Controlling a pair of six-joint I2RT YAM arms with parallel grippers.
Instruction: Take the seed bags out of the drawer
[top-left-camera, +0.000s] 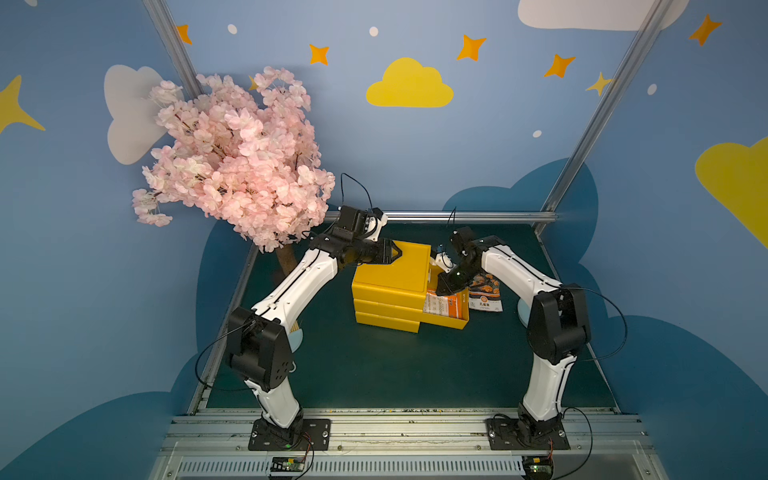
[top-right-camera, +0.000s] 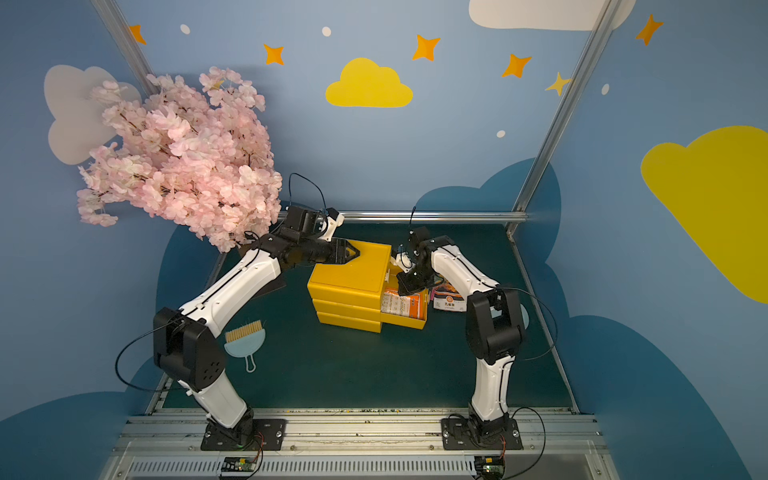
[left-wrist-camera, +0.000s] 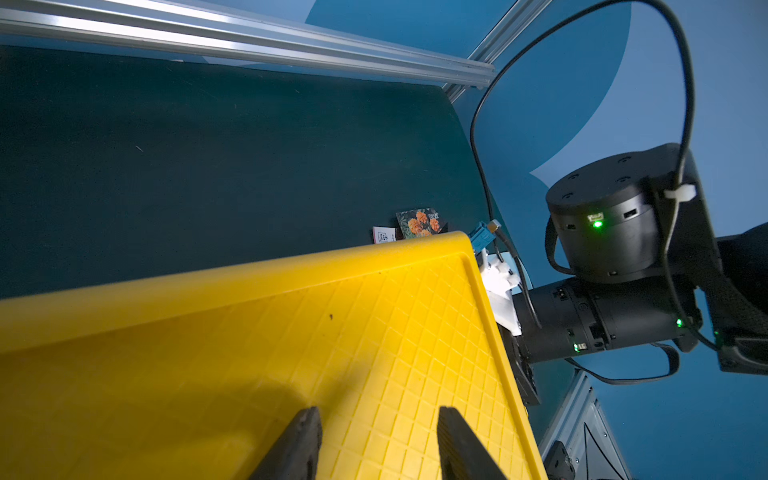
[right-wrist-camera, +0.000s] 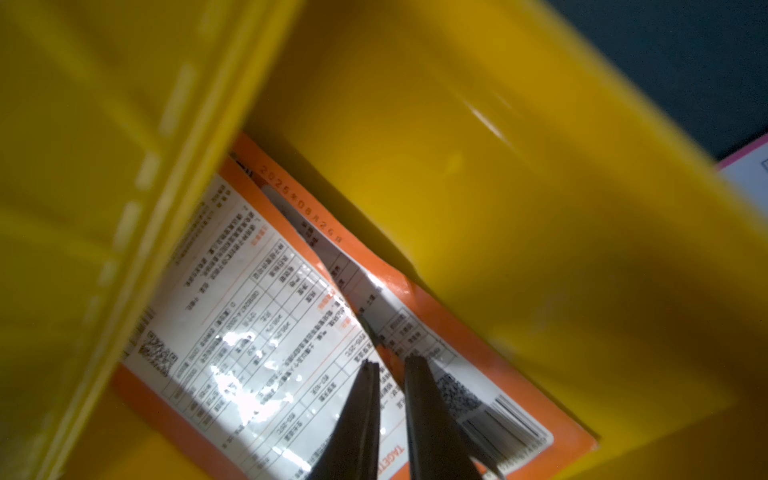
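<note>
The yellow drawer unit stands mid-table with a drawer pulled out to the right. Orange-and-white seed bags lie overlapping inside it. My right gripper points down over the bags, its fingertips close together, nothing seen held between them. My left gripper stands open above the unit's top, empty. Another seed bag lies on the table right of the drawer, partly hidden by the right arm.
A blossom tree stands at back left. A light blue brush lies at the left; a light blue object is at the right edge. The front middle of the table is clear.
</note>
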